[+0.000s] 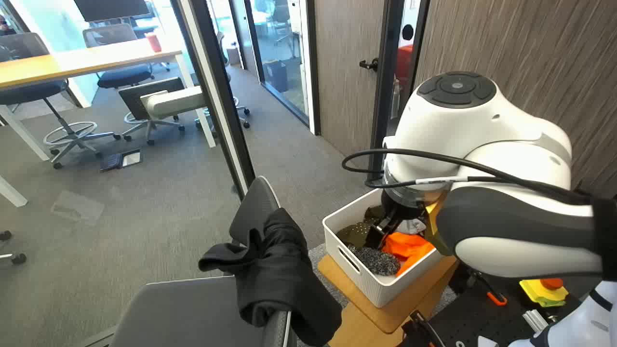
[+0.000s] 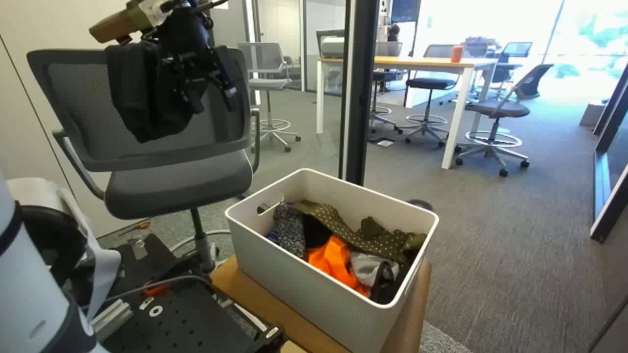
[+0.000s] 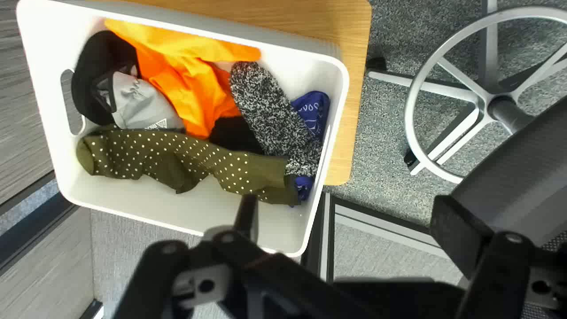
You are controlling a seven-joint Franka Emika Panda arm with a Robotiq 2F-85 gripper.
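Note:
My gripper stands open, its two black fingers wide apart along the bottom of the wrist view and nothing between them. One fingertip overlaps the near rim of the white bin (image 3: 143, 215) in that view; the other overlaps the chair. Inside the bin lie an olive cloth with white dots (image 3: 175, 157), an orange cloth (image 3: 186, 79), a black-and-white speckled cloth (image 3: 273, 114), a blue patterned cloth (image 3: 313, 111) and a grey and black cap (image 3: 141, 101). A black garment (image 1: 272, 277) drapes over the chair back. Exterior view 2 has the gripper (image 2: 212, 94) high up, overlapping the chair back.
The bin sits on a wooden stand (image 1: 370, 300). Beside it is the grey office chair (image 2: 176, 182), its wheeled base (image 3: 483, 101) on the carpet. A black perforated plate (image 2: 182, 320) with loose tools and parts lies near the robot's base. Behind, a glass partition post (image 2: 356, 88) rises.

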